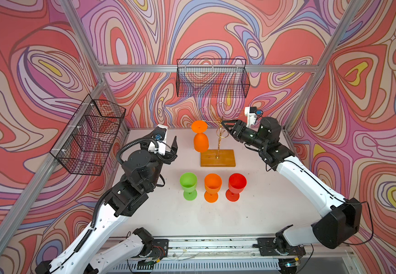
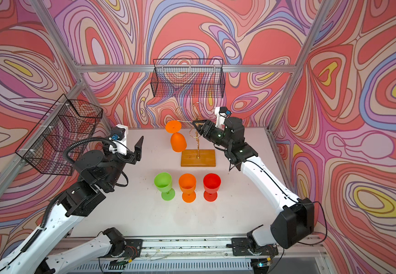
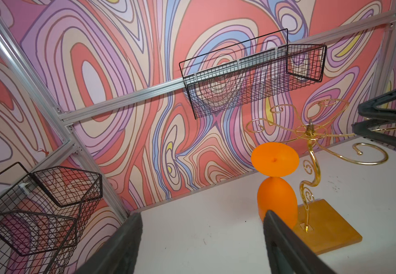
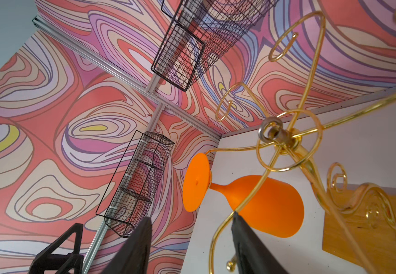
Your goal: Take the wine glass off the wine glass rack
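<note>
The orange wine glass (image 1: 201, 142) hangs upside down from the left side of the gold wine glass rack (image 1: 219, 132), its round foot (image 3: 275, 159) up and its bowl below. The rack stands on a wooden base (image 1: 218, 158). My right gripper is at the rack's right side, its fingers apart; a thin gold arm of the rack shows in the gap in the right wrist view, though whether it lies between the fingers or beyond them is unclear. Away to the left of the hanging glass, my left gripper is open and empty.
A green glass (image 1: 188, 182), another orange glass (image 1: 213, 182) and a red glass (image 1: 237, 182) stand upright in front of the rack. Wire baskets hang at the back (image 1: 212, 84) and left (image 1: 90, 137). White table (image 1: 161, 210) lies bare at front left.
</note>
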